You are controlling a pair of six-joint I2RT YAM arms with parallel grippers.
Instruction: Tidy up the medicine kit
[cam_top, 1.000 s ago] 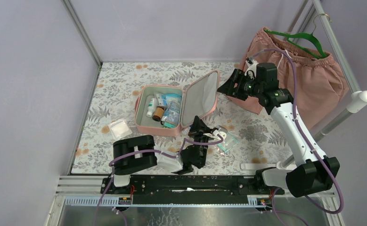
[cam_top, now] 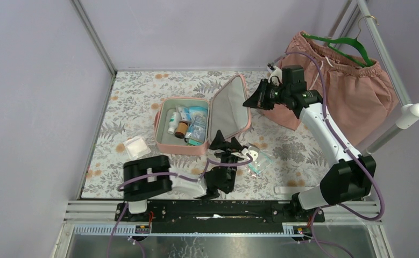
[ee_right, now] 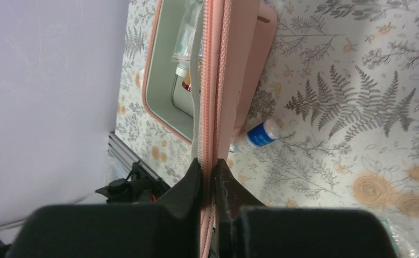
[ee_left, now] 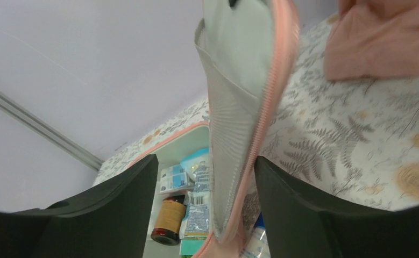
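Observation:
The pink medicine case (cam_top: pixel 177 149) is open, holding a white bottle (cam_top: pixel 172 122), a brown bottle (cam_top: pixel 181 129) and several packets (cam_top: pixel 198 126). Its lid (cam_top: pixel 229 107) is raised; my right gripper is shut on the lid's zippered edge. My left gripper is part open beside the lid's near edge, which lies between or just beyond its fingers. A bottle with a blue label (ee_right: pixel 259 134) lies on the table beside the case, mostly hidden in the top view.
A clear bag (cam_top: pixel 262 161) lies at front right, a white packet (cam_top: pixel 137 147) at left. A pink pair of shorts on a green hanger fills the back right. The patterned table is clear behind the case.
My right arm has moved left and the lid now stands more raised. My left gripper has shifted slightly leftward and up in the top view.

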